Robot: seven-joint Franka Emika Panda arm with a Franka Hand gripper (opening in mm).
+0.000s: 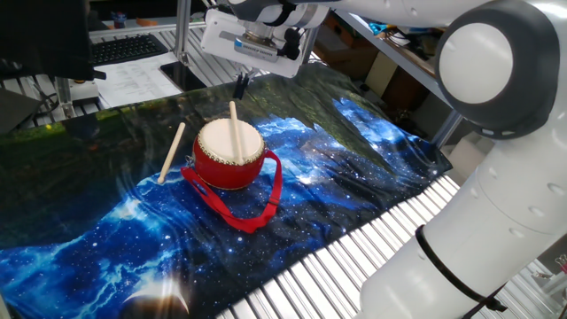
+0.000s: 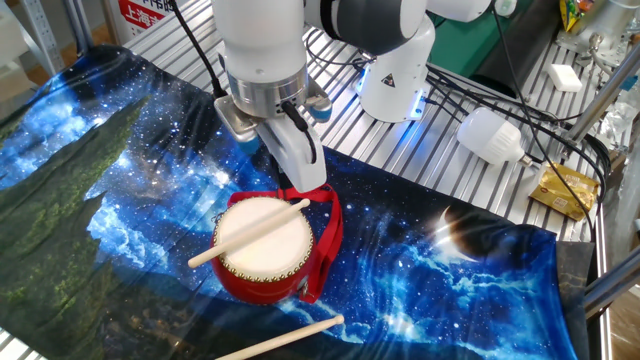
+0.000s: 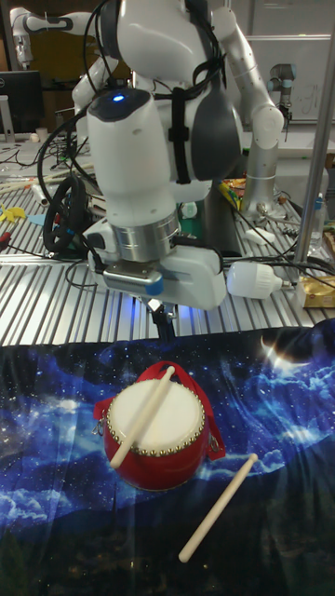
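A red drum (image 1: 217, 170) with a cream skin and gold studs stands upright on the starry cloth. Across its top lies one wooden drumstick (image 2: 250, 234), its ends reaching past the rim. The second drumstick (image 3: 218, 508) rests on the cloth beside the drum. A red strap (image 1: 252, 221) loops out from the drum's side. Above the cloth near the drum hangs my gripper (image 1: 239, 94), pointing down. Its dark fingers look close together, with nothing visible between them. In the second exterior view the white hand mostly hides them.
The patterned cloth (image 1: 354, 208) is open around the drum, with some wrinkles. A white bulb-shaped object (image 2: 490, 136) and a gold packet (image 2: 562, 190) sit on the slatted metal table. A keyboard (image 1: 128, 50) and papers lie beyond the cloth.
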